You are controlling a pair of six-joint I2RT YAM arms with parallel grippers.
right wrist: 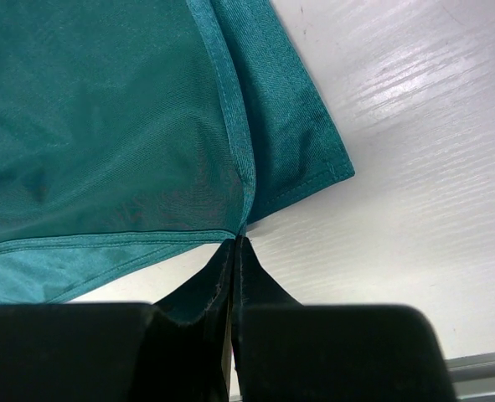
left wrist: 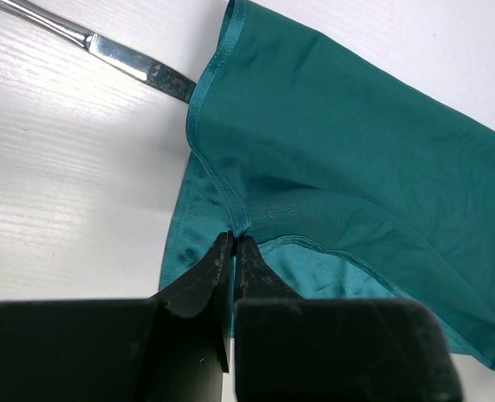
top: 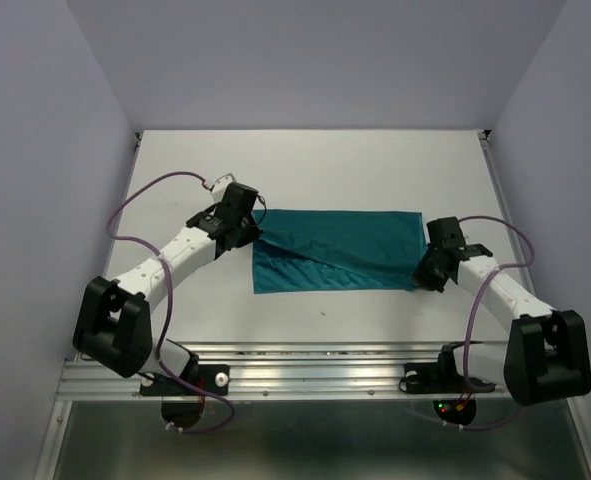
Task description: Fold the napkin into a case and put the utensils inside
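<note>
A teal napkin (top: 345, 232) lies in the middle of the table, its upper layer drawn partway over the lower one. At its left side my left gripper is shut on the hemmed corner of the upper layer. My right gripper is shut at the opposite corner, with the thin hem between its fingertips. The lower layer (left wrist: 306, 272) shows as a strip along the near side. A silver knife (left wrist: 130, 59) reaches up to the napkin's left edge in the left wrist view; its end there meets the hem. No other utensil is visible.
The white table (top: 315, 165) is bare behind the napkin and in front of it. A metal rail (top: 315, 370) runs along the near edge. Grey walls close in both sides and the back.
</note>
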